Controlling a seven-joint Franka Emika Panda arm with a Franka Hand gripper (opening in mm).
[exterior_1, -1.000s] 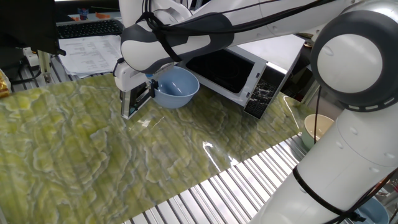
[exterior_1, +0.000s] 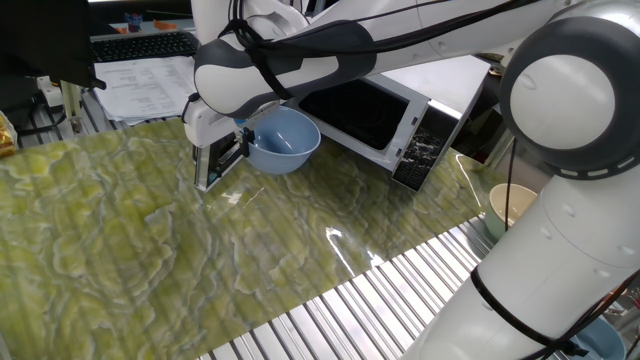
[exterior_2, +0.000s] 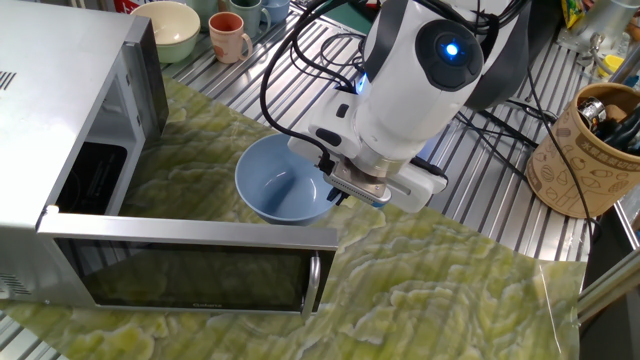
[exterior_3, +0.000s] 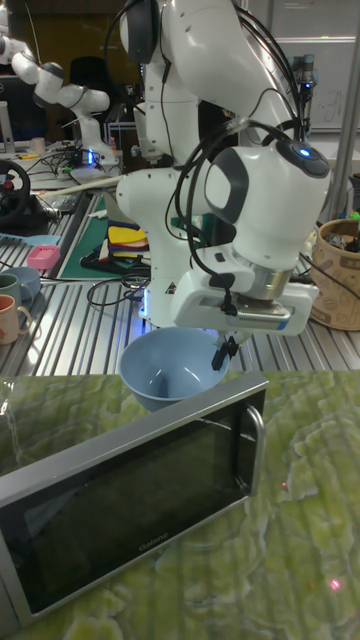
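A light blue bowl (exterior_1: 283, 140) stands upright on the green marbled mat, close by the open microwave; it looks empty in the second exterior view, where the bowl (exterior_2: 275, 180) lies behind the door. My gripper (exterior_1: 206, 184) points down at the bowl's side, low over the mat. Dark fingers (exterior_3: 220, 355) overlap the bowl's right rim in the third view. Whether they touch the rim, and how far apart they are, is hidden by the hand. The microwave door (exterior_2: 190, 275) is swung wide open, between the third camera and the bowl.
The microwave body (exterior_2: 50, 110) takes up one end of the mat. A cream-and-green bowl (exterior_2: 168, 30) and several mugs, among them a pink mug (exterior_2: 229, 38), stand beyond it. A brown utensil bucket (exterior_2: 570, 160) is on the slatted table. Much of the mat (exterior_1: 110, 240) is clear.
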